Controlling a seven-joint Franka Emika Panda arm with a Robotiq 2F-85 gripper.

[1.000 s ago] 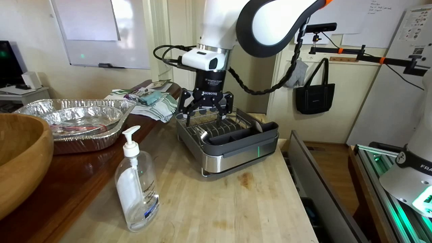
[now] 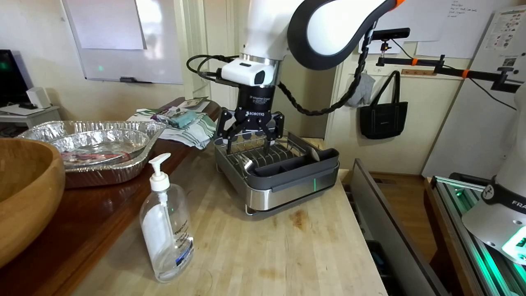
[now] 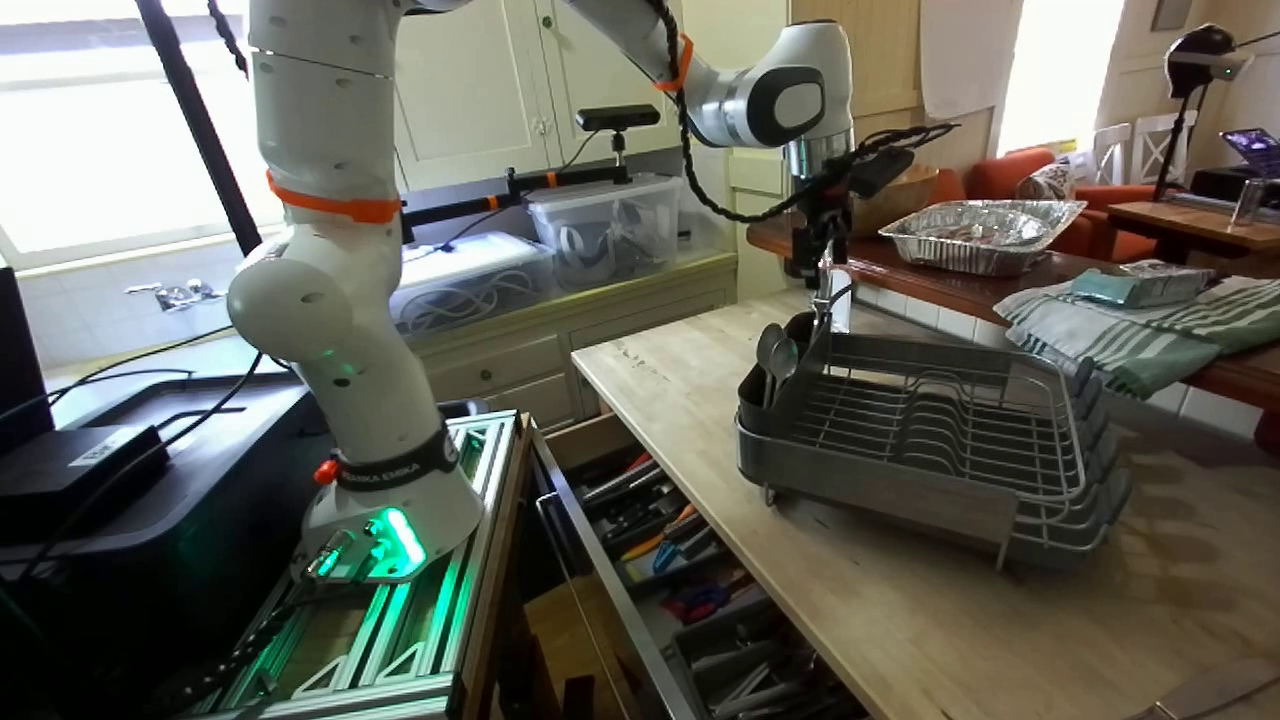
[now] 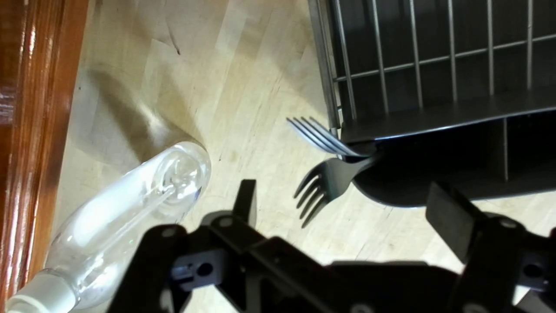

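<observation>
My gripper (image 2: pixel 248 148) is open above the counter beside the cutlery caddy, with its fingers (image 4: pixel 452 221) wide apart and nothing held. In the wrist view two forks lean out of the near end of the dark caddy (image 4: pixel 432 182): a shiny fork (image 4: pixel 319 136) and a darker fork (image 4: pixel 328 185). Their tines point left and their handles are hidden inside the caddy. Both lie ahead of the gap between the fingers. The dish rack (image 3: pixel 948 444) is otherwise empty of dishes, and spoons (image 3: pixel 780 356) stand at the caddy's other end.
A clear pump bottle (image 2: pixel 166 227) stands on the counter left of the rack. Beyond the counter's edge is an open drawer (image 3: pixel 672 540) of utensils. Foil trays (image 2: pixel 106 148) and a wooden bowl (image 2: pixel 29 192) occupy the brown ledge. The counter (image 2: pixel 276 256) in front is clear.
</observation>
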